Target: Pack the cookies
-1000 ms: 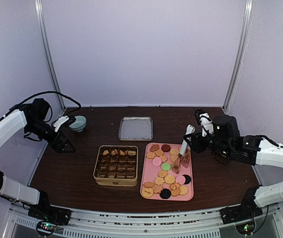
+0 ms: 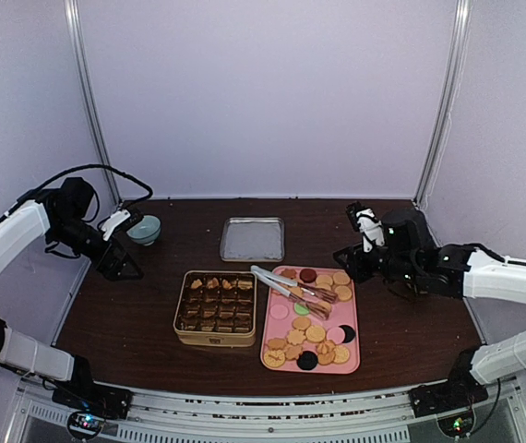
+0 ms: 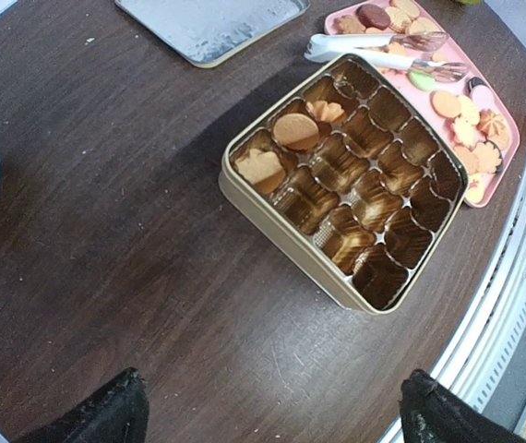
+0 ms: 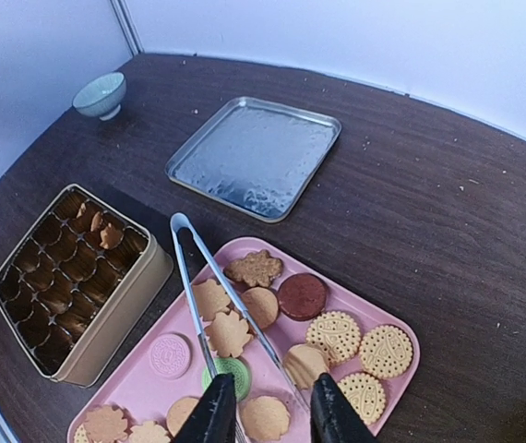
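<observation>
A gold tin (image 2: 215,337) with a compartment insert holds a few cookies in its back row. Right of it, a pink tray (image 2: 277,360) carries assorted cookies, with white-handled metal tongs (image 2: 277,281) lying diagonally across them, handle end toward the tin. My right gripper is above the tray's right side, fingers part open, over the tongs' head end, holding nothing that I can see. My left gripper stands open and empty at the left, above bare table beside the tin.
An empty metal tray (image 2: 252,240) lies behind the tin. A pale blue bowl (image 2: 145,229) sits at the back left. The table is clear at the front left.
The tongs have swung from upright-pointing to lying diagonally leftward on the pink tray, out of my right gripper, which has risen slightly. The left arm has barely moved.
</observation>
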